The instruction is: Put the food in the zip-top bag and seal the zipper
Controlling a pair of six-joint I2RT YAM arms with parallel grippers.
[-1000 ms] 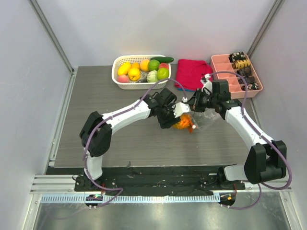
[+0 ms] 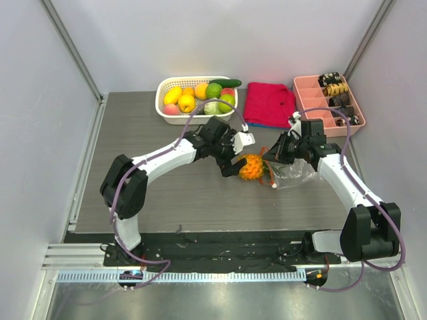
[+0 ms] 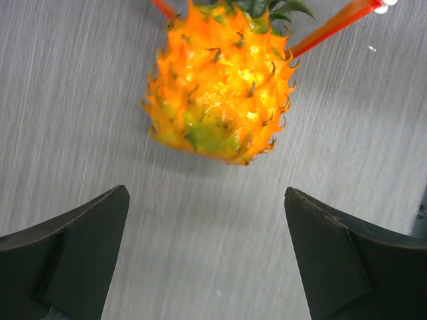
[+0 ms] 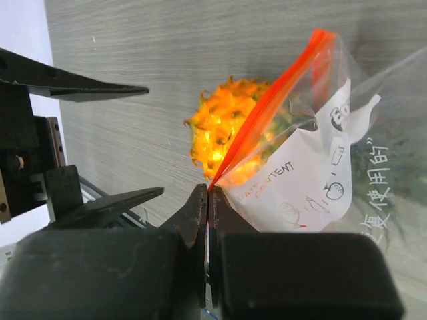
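Note:
A spiky orange fruit (image 2: 251,167) with green leaves (image 3: 279,15) sits at the mouth of the zip bag (image 2: 293,175), beside its orange zipper strip (image 4: 267,105). The clear bag, with a white printed panel, lies to its right. My left gripper is open just short of the fruit, with nothing between its fingers. My right gripper is shut on the edge of the bag at the orange zipper strip. Whether any of the fruit is inside the bag is hard to tell.
A white basket (image 2: 160,100) of fruit and vegetables stands at the back, with a red cloth (image 2: 269,101) beside it and a pink divided bin (image 2: 310,93) at the back right. The table's left and front are clear.
My left gripper has drawn back to the left from the fruit and now stands open. My right gripper has shifted slightly right, and more of the fruit and zipper strip shows from above.

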